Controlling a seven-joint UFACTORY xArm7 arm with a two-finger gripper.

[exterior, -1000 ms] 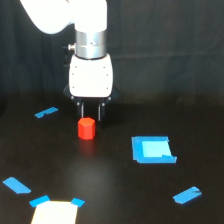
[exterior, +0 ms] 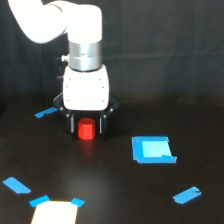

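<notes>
A small red block (exterior: 86,131) stands on the black table, left of the centre of the view. My gripper (exterior: 87,126) is lowered over it, pointing straight down from the white arm. The dark fingers (exterior: 104,124) stand apart, one on each side of the block, with a narrow dark gap on either side. The top of the block lies close under the gripper's body.
To the right, blue tape frames a pale square (exterior: 156,149) on the table. A pale sheet (exterior: 54,213) with blue tape at its corners lies at the front left. Loose tape strips (exterior: 187,195) mark other spots. Much of the table between is bare.
My gripper has come down and slightly left, from above and behind the red block to around it. The block stands where it was.
</notes>
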